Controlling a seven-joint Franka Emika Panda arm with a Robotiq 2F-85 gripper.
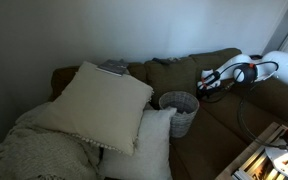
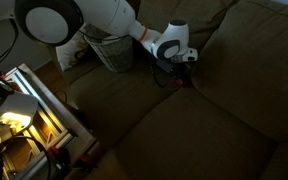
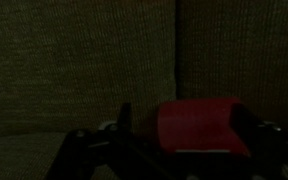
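A small red object [image 3: 199, 125] lies on the brown sofa at the crease between cushions; it looks blocky, with a pale line along its lower edge. In the wrist view my gripper stands open around it, with a gap beside the left finger [image 3: 124, 120] and the right finger close against the red side. From exterior view 2, only a bit of the red object [image 2: 179, 83] shows beside my gripper [image 2: 172, 74], which is low at the seat. In exterior view 1, the dark gripper [image 1: 201, 92] largely hides that spot.
A woven basket [image 1: 178, 113] stands on the sofa left of the arm. Large cream pillows [image 1: 99, 105] and a knitted blanket [image 1: 44, 157] fill the left end. The seat [image 2: 189, 140] is bare in front, and the backrest [image 2: 259, 65] rises close behind the gripper.
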